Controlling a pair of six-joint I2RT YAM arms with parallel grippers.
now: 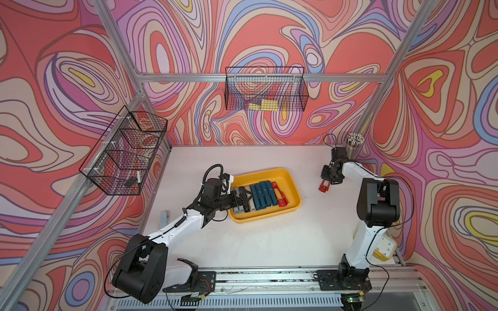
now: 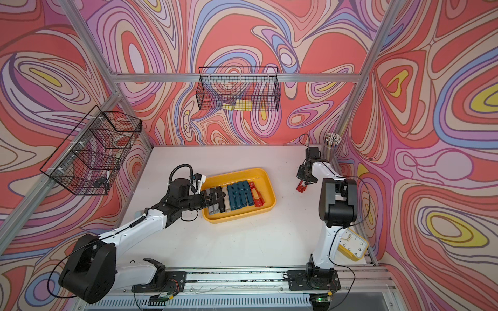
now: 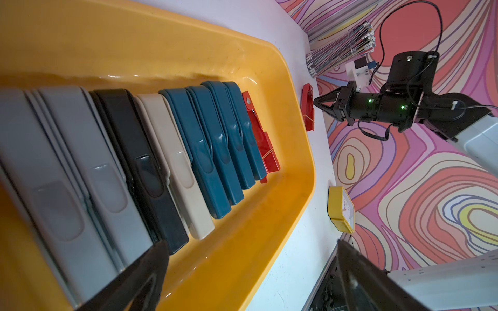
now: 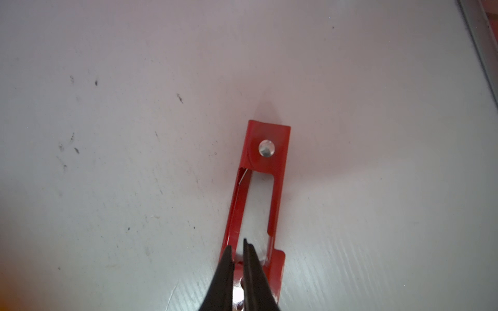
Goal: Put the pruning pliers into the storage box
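Red pruning pliers [image 4: 267,134] lie on the white table at the right, in the right wrist view, with a silver rivet at one end. Directly over them my right gripper is shut, its fingertips above their lower part, nothing visibly held. The yellow storage box [image 1: 264,215] in the middle holds a row of grey, black, cream and teal items [image 3: 212,155] and another red tool [image 3: 259,134] at its right end. My left gripper stands open over the box's left part.
Wire baskets [image 1: 265,88] hang at back and left. A bundle of sticks [image 1: 355,140] stands at the back right corner, a yellow clock [image 1: 385,246] at the front right. The table is clear in front of the box.
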